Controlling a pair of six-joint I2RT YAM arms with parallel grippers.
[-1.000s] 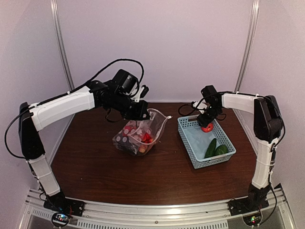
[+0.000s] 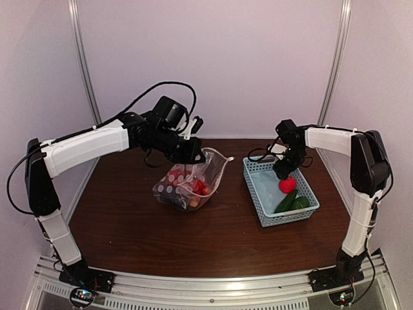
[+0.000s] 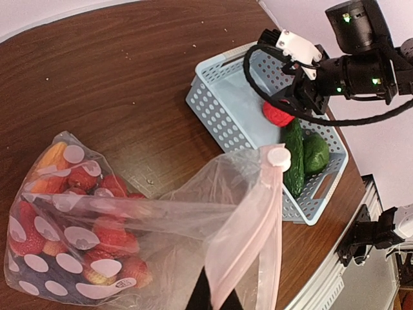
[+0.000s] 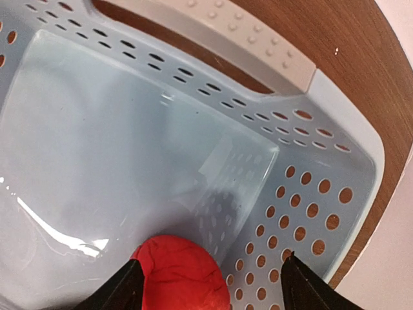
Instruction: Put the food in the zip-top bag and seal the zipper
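Observation:
A clear zip top bag (image 2: 187, 187) holds strawberries and an orange item (image 3: 48, 165). My left gripper (image 2: 193, 155) is shut at the bag's top edge (image 3: 242, 239), its fingertips mostly hidden behind the plastic. In the light blue basket (image 2: 264, 200) lie a red pepper-like food (image 2: 287, 185), a cucumber (image 3: 293, 155) and an avocado-like green food (image 3: 315, 155). My right gripper is over the red food, its fingers apart on either side of it; whether they touch it I cannot tell.
The basket stands on the right of the dark table, near the side wall. The table's front and left are clear.
My right arm has shifted slightly at the basket's back, and the red food sits a little lower and further right in the top view. The left arm is nearly still.

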